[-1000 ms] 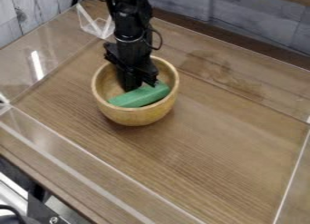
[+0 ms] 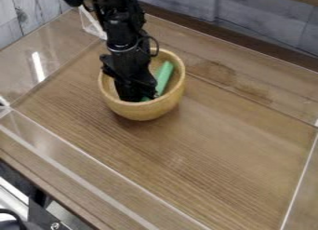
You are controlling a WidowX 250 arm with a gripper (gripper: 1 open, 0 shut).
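Note:
A tan bowl (image 2: 151,109) stands on the wooden table, left of centre. My black gripper (image 2: 132,87) reaches down from the top of the view into the bowl. A green object (image 2: 163,76) lies inside, along the bowl's right side, partly hidden by the gripper. My fingertips are low in the bowl and hard to make out against the dark arm; I cannot see anything clearly held between them.
The table (image 2: 230,145) is bare to the right and in front of the bowl. A pale edge runs along the right, and a white wall and a clear plastic bracket stand at the top left.
My gripper has come down and forward in the bowl, over the green object, which now sits more upright toward the back right. The bowl has shifted slightly.

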